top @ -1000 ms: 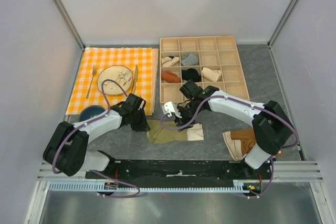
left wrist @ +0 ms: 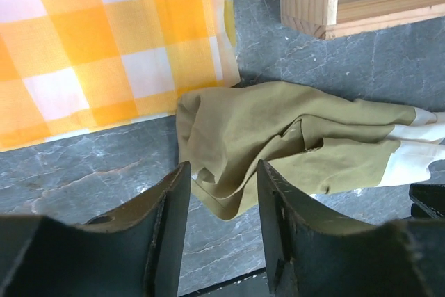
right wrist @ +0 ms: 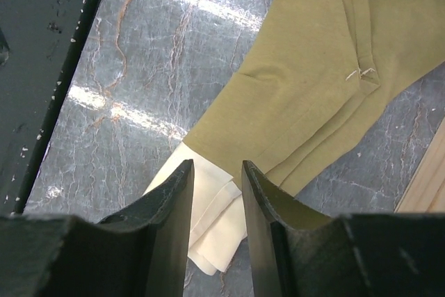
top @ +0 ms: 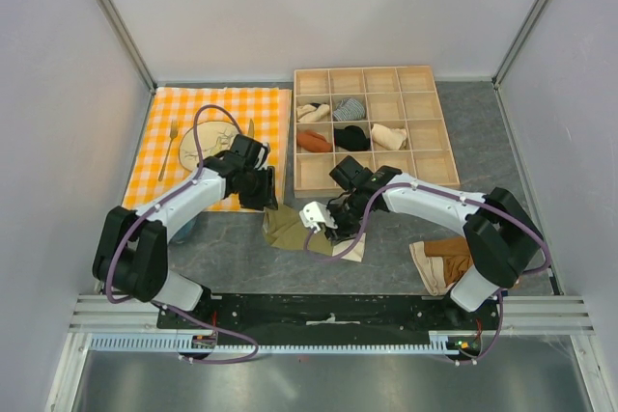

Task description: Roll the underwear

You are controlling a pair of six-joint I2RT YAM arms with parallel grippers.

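The underwear (top: 297, 231), olive with a white band (right wrist: 208, 234), lies slanted on the grey table between my two arms. Its left part is rumpled and touches the checkered cloth, as the left wrist view shows. Over that rumpled edge my left gripper hangs part open, nothing held between its fingers. At the other end, my right gripper is open above the place where the olive fabric meets the white band. No fabric is pinched in it. In the top view the right arm covers part of the underwear.
A wooden divided box (top: 410, 108) holding several rolled cloths stands behind the underwear. On the left, a checkered cloth (top: 166, 173) carries a plate (top: 193, 156) and a fork (top: 168, 150). A folded brown cloth (top: 444, 258) lies to the right.
My left gripper has moved up towards the checkered cloth. The underwear has turned, its left end going up and its white end down-left. The right arm has shifted slightly.
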